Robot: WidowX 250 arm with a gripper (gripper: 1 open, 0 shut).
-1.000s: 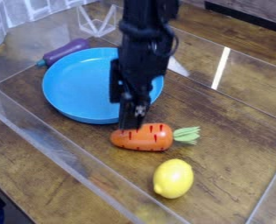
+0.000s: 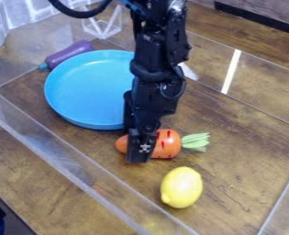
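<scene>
My black gripper (image 2: 151, 138) reaches down from the top of the view onto an orange toy carrot (image 2: 172, 144) with pale green leaves. The gripper is open, its fingertips low around the carrot's body, which is partly hidden behind them. Whether both fingers touch it I cannot tell.
A blue plate (image 2: 75, 84) lies behind and left of the gripper, partly hidden by it. A purple eggplant (image 2: 64, 55) lies at the upper left. A yellow lemon (image 2: 183, 186) sits in front of the carrot. The wooden table is clear on the right.
My gripper has moved down from above the carrot to around it. The carrot and other objects show no clear movement.
</scene>
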